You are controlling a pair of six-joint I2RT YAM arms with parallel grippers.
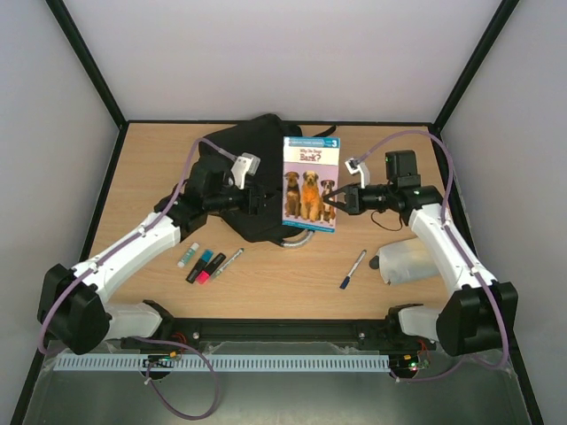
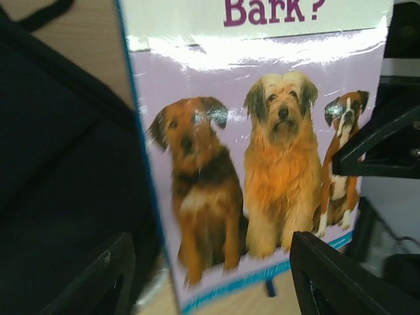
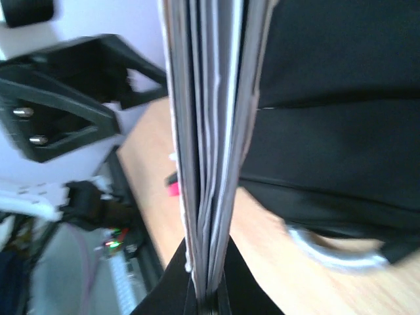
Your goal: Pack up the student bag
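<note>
A picture book [image 1: 307,168] with dogs on its cover stands raised in front of the black bag [image 1: 257,144], which lies flat on the table. My right gripper [image 1: 328,200] is shut on the book's right edge; in the right wrist view, the page edges [image 3: 213,131] run down between its fingers. To the left of the book, my left gripper [image 1: 262,198] is open with an empty gap. The left wrist view shows its two fingers [image 2: 315,266] spread wide, with the cover [image 2: 262,59] beyond them.
Several markers [image 1: 211,267], a glue stick [image 1: 188,255] and a thin pen [image 1: 230,263] lie front left. A blue-ended pen [image 1: 353,269] and a whitish pouch [image 1: 406,262] lie front right. Bare wood separates the two groups.
</note>
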